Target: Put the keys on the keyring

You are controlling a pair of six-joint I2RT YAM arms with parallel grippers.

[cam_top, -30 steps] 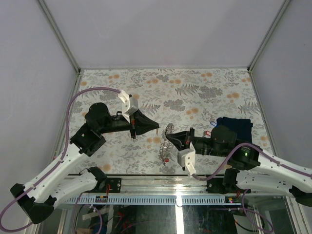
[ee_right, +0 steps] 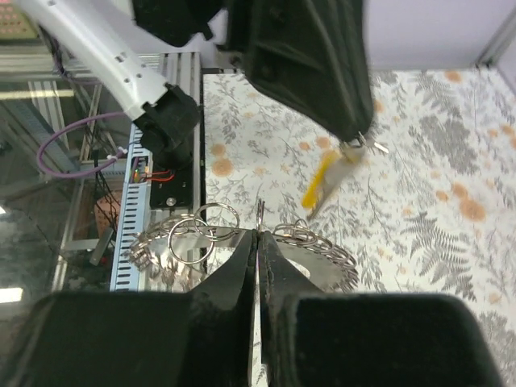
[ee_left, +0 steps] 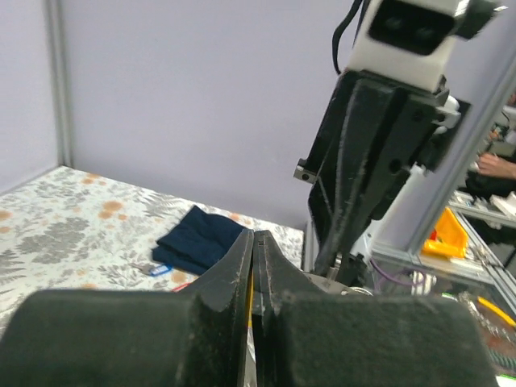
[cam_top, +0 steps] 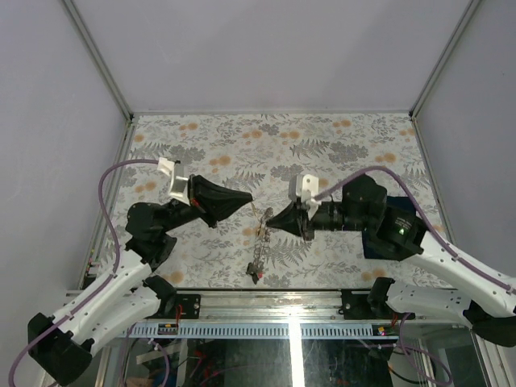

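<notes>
A key with a yellow part hangs from the tip of my left gripper (cam_top: 251, 197), which is shut on it; a yellow sliver also shows between those fingers in the left wrist view. My right gripper is shut on the metal keyring (ee_right: 190, 240), whose loops and flat, curved plate spread to both sides of its fingertips. From above, the chain (cam_top: 261, 245) trails toward the front edge. The yellow key is apart from the rings, beyond them in the right wrist view. Exactly which loop is pinched cannot be made out.
A dark blue cloth (ee_left: 197, 240) lies on the right of the table, partly under the right arm from above. Beside it are a blue-headed key (ee_left: 157, 270) and something red (ee_left: 182, 287). The back of the floral table (cam_top: 242, 141) is clear.
The left gripper has moved slightly left and upward in the top view. The right gripper has turned and shifted left with the keyring, its chain swinging along.
</notes>
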